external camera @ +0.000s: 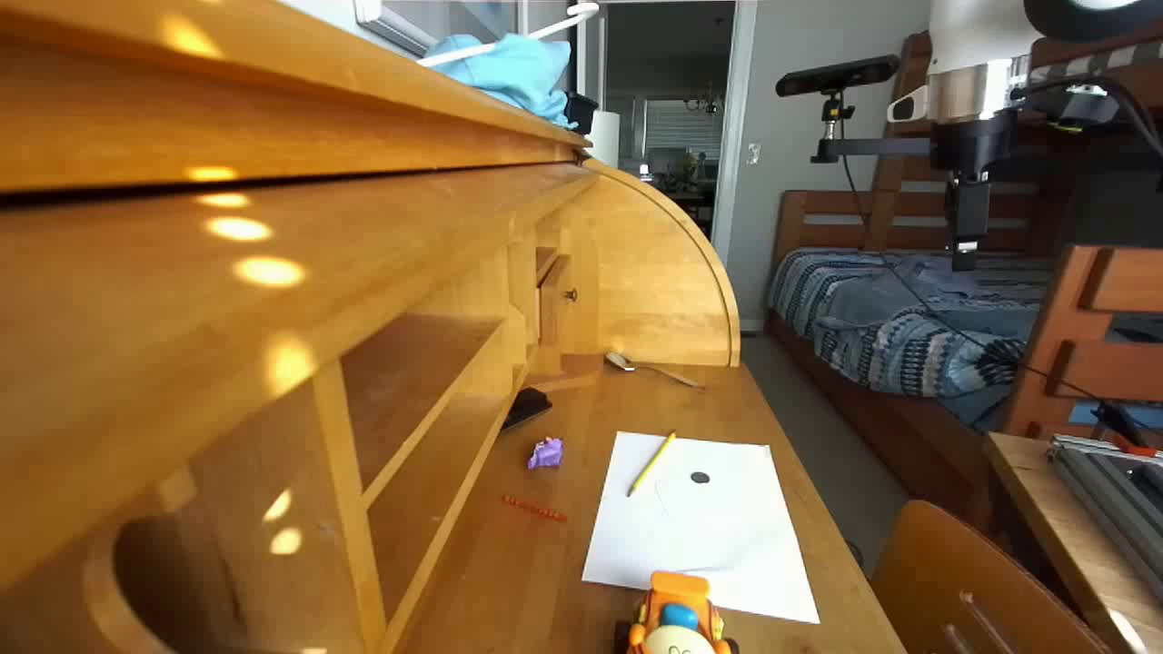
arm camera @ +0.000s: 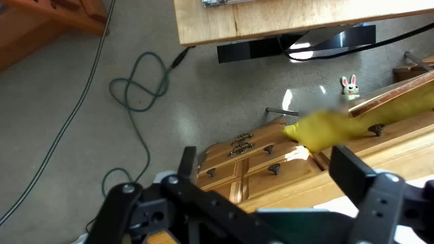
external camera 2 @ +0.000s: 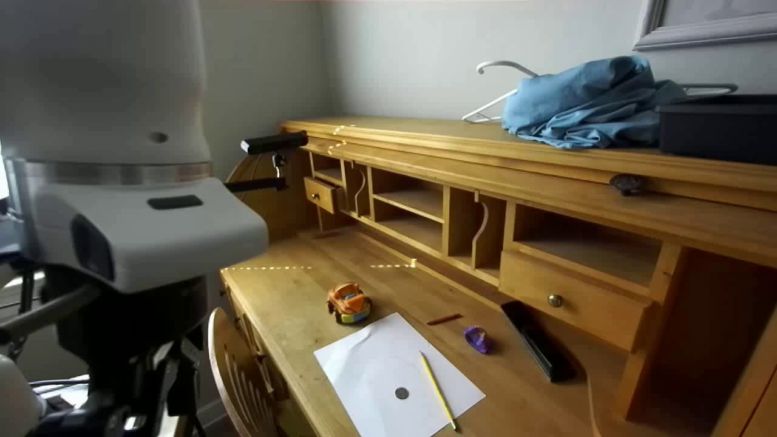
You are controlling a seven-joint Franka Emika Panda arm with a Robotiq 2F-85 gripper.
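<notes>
In the wrist view my gripper is open, its fingers wide apart and nothing between them. Exterior view 1 shows the gripper [external camera: 966, 256] high at the upper right, off the desk's side. A white paper sheet [external camera 2: 364, 368] lies on the wooden desk, bearing a yellow pencil [external camera 2: 438, 389] and a small dark disc [external camera 2: 401, 393]. An orange toy car [external camera 2: 349, 303] stands by the paper's edge. Toward the cubbies lie a purple crumpled item [external camera 2: 477, 338] and a thin reddish stick [external camera 2: 444, 319]. A spoon-like utensil [external camera: 621, 361] rests at the desk's far end in exterior view 1.
A long black object [external camera 2: 537, 341] lies before a slightly open drawer [external camera 2: 575, 295]. Blue cloth [external camera 2: 590, 102] and a black bin [external camera 2: 717, 127] sit on top of the desk. A chair [external camera: 970, 589] stands alongside. Cables [arm camera: 142, 138] trail across the floor.
</notes>
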